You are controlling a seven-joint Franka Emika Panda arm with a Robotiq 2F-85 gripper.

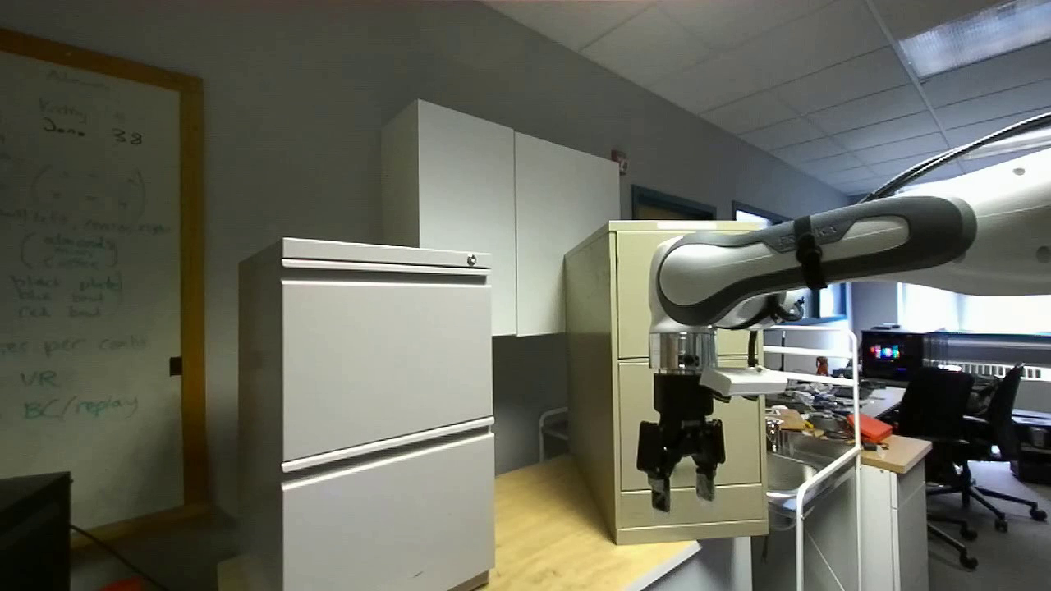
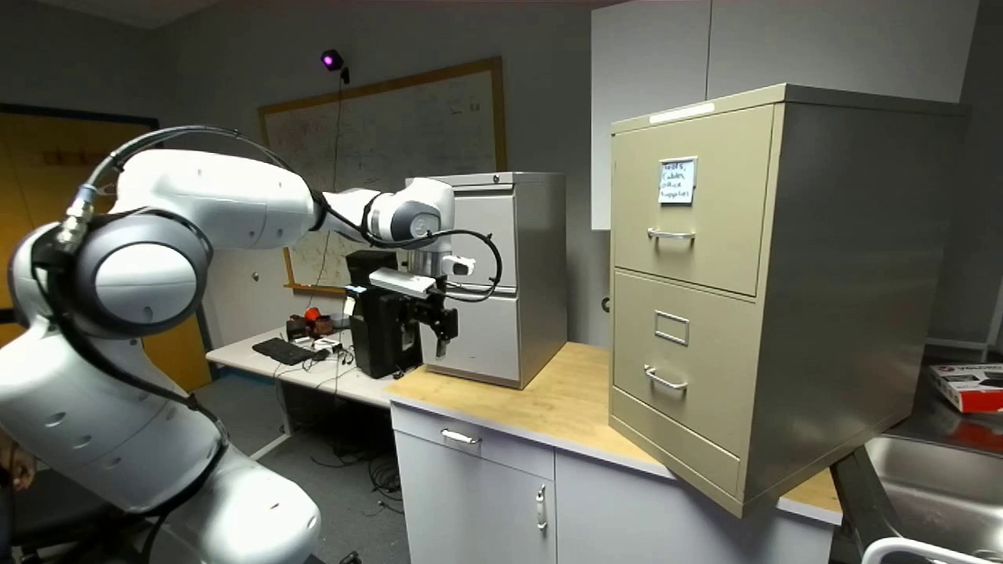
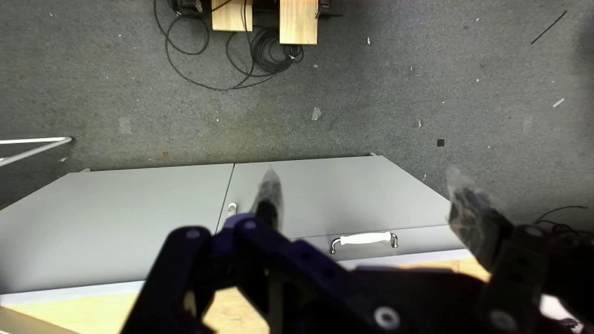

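Observation:
My gripper points straight down and is open, with clear space between its fingertips. In the wrist view the two fingers stand wide apart, and nothing is held between them. A light grey two-drawer cabinet stands on the wooden counter, its drawers shut. The beige filing cabinet is on the same counter, also with its drawers shut. In exterior view 2 the gripper appears in front of the grey cabinet's lower drawer; how far apart they are is hard to judge there.
Below the counter are a drawer with a pale handle and cupboard doors. A sink lies beside the beige cabinet. A desk with a black computer tower is farther left. Loose cables lie on the floor.

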